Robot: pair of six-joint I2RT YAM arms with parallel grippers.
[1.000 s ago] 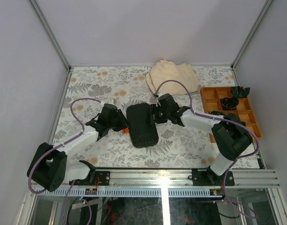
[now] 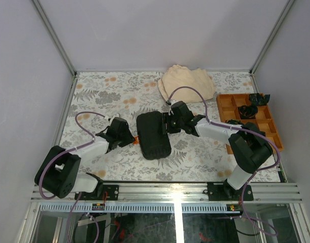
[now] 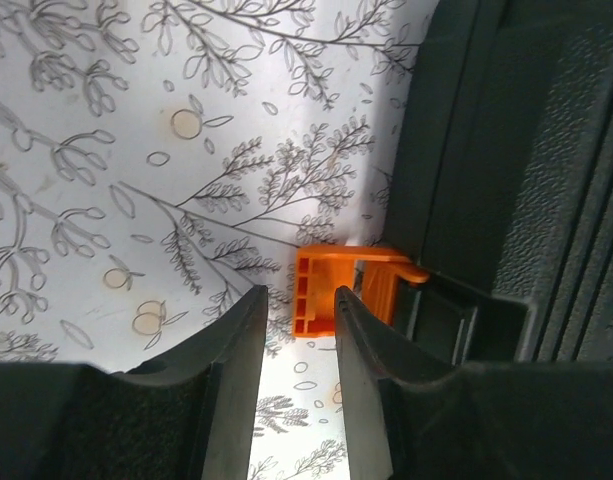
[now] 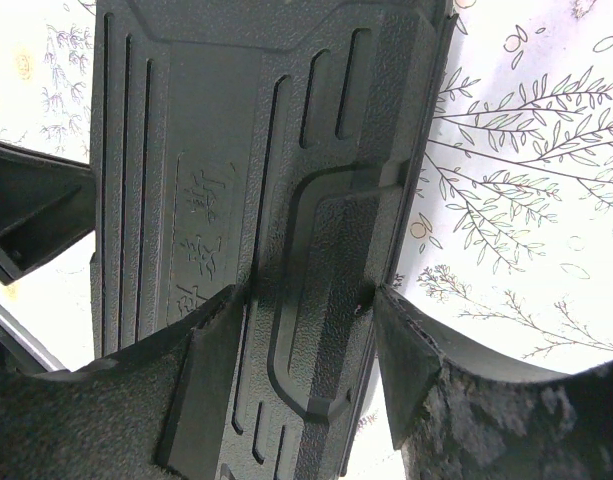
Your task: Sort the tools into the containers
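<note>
A black ridged case [image 2: 153,135] lies closed in the middle of the table. From its left side an orange latch [image 3: 326,290] sticks out over the patterned cloth. My left gripper is open just short of this latch, with nothing held between its fingers. On the case's other side, my right gripper is shut on the case [image 4: 331,270], its fingers at either side of a raised, ridged part. The case's contents are hidden.
An orange compartment tray [image 2: 227,108] stands at the right, with black items [image 2: 247,111] in some compartments; the right arm covers part of it. A beige cloth [image 2: 187,81] lies at the back. Patterned cloth surrounds the case.
My left gripper has shifted a little toward the front edge and sits slightly farther from the case. The right arm and the case have not moved.
</note>
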